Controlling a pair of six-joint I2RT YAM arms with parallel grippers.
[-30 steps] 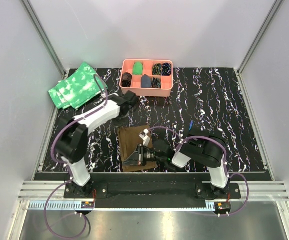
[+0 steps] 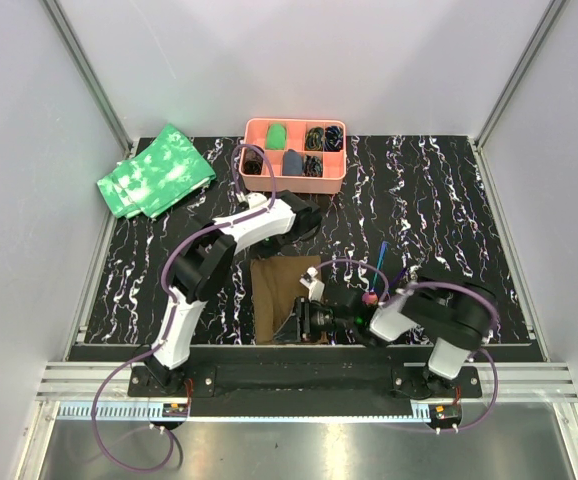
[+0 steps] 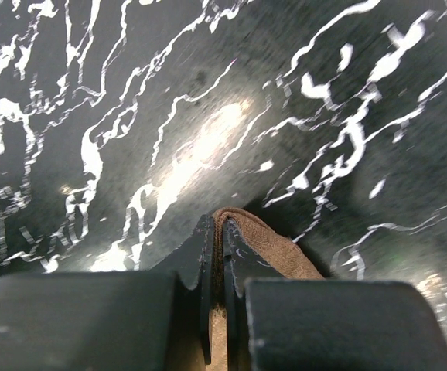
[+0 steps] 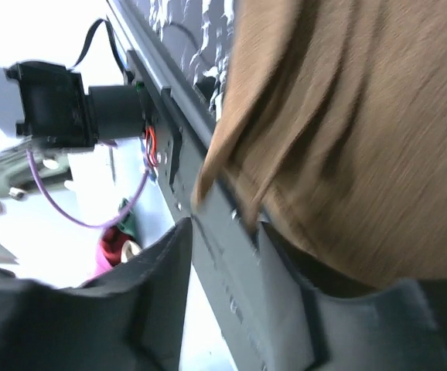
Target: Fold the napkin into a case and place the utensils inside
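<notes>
The brown napkin [image 2: 285, 280] lies folded near the table's front edge, partly covered by my right arm. In the left wrist view, my left gripper is shut on a rounded edge of the napkin [image 3: 274, 249]. Over the napkin's near part, my right gripper [image 2: 283, 334] is low at the front edge. Its fingers stand apart in the right wrist view, with loose folds of the napkin [image 4: 285, 124] just beyond the tips. A blue utensil [image 2: 381, 254] and a purple one show beside the right forearm, which hides the rest.
A pink divided box [image 2: 335, 185] with several rolled items stands at the back. Green patterned cloth [image 2: 157, 172] lies at the back left. Table surface [image 2: 419, 190] at the back right is clear.
The left arm has swung right and the napkin has shifted slightly right. My right gripper moved right, and its elbow swung outward. The right fingers now stand apart.
</notes>
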